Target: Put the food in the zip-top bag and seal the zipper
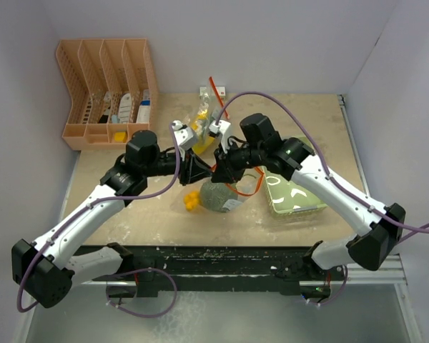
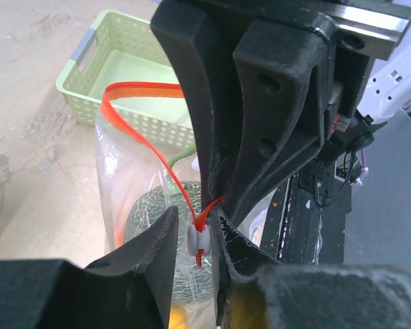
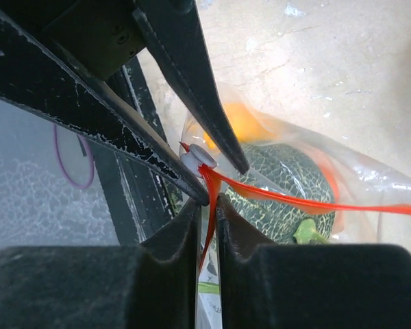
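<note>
The clear zip top bag (image 1: 244,196) with red zipper holds a dark speckled round item (image 2: 157,212), orange pieces (image 3: 246,123) and something green (image 3: 308,232). Both grippers meet at the zipper's end, where the white slider (image 2: 198,238) sits. In the left wrist view my left gripper has its fingertips either side of the slider, partly open. My right gripper is shut on the red zipper just beside the slider; in the left wrist view it comes down from above.
A pale green basket (image 1: 300,206) stands right of the bag. A tan compartment organizer (image 1: 79,143) is at back left, and another red-zipped bag (image 1: 207,121) lies at the back. The front of the table is fairly clear.
</note>
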